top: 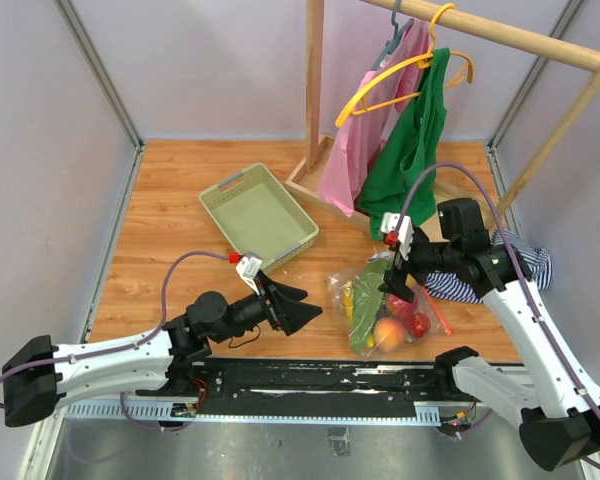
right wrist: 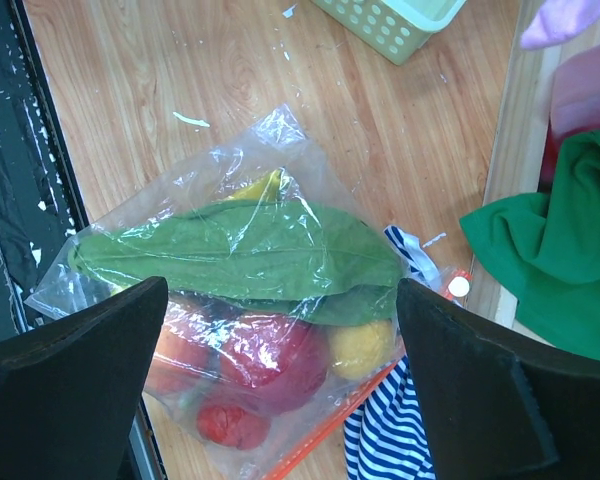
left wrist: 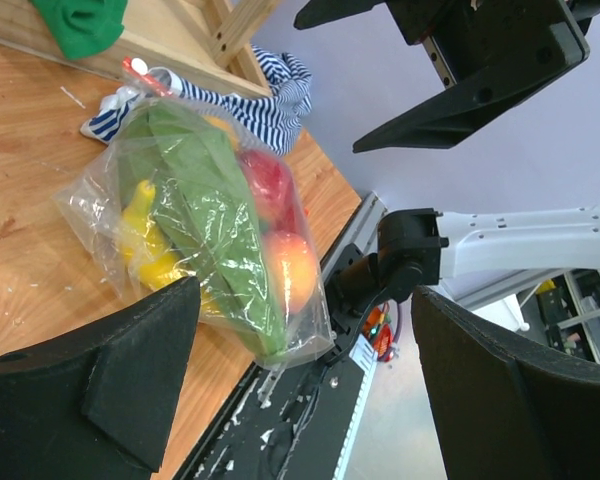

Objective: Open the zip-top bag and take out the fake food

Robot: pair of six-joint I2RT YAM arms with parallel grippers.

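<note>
A clear zip top bag with a red seal lies on the wood floor at front right, holding a green leafy piece, yellow pieces, an orange fruit and red fruits. My left gripper is open, left of the bag. In the left wrist view its fingers frame the bag from the near side. My right gripper hangs open over the bag, which shows between and beyond its fingers in the right wrist view.
An empty light green basket sits at back left. A wooden rack with a green garment and pink garments stands behind the bag. Striped cloth lies at right. The floor left of the bag is clear.
</note>
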